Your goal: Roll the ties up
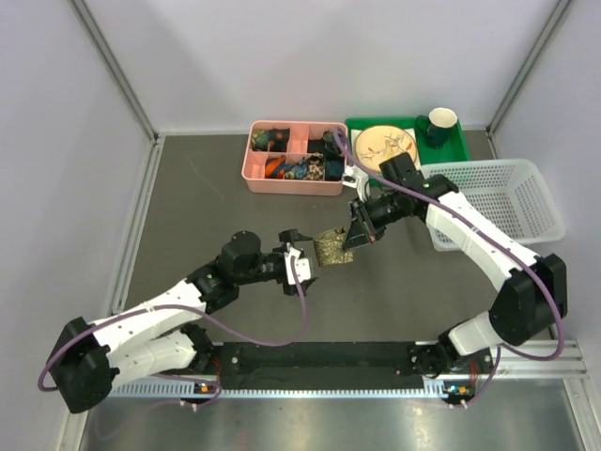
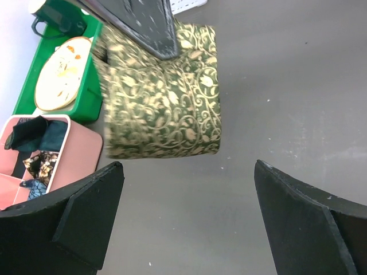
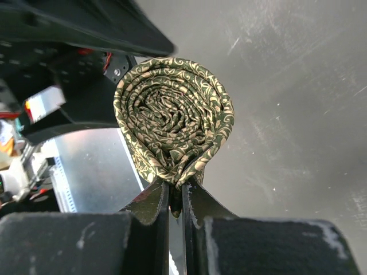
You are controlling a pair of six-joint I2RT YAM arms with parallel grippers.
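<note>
A tie (image 1: 332, 246) with green and cream paisley is rolled up and hangs over the middle of the table, pinched by my right gripper (image 1: 353, 239) at one side. In the right wrist view its spiral end (image 3: 169, 117) shows above the shut fingers. My left gripper (image 1: 299, 260) stands open just left of the roll; in the left wrist view the roll (image 2: 163, 109) is in front of its spread fingers, seemingly not between them.
A pink divided box (image 1: 294, 187) with more ties sits at the back. Right of it are a green tray (image 1: 451, 146) with a plate and mug, and a white basket (image 1: 540, 216). The grey table is otherwise clear.
</note>
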